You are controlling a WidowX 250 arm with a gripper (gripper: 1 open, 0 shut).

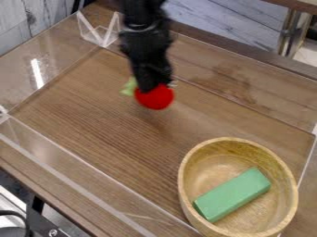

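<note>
My gripper [151, 76] is motion-blurred at the top middle, low over a red round object [154, 98]; whether it touches or holds it is unclear. A light green piece [129, 88] shows just left of the red object. A round wooden bowl [202, 164] at the lower right holds a green block [233, 195].
The wooden table [87, 139] is clear on the left and at the right behind the bowl. A white wire-like object [99, 28] stands at the back left edge. A dark cable lies at the bottom left corner.
</note>
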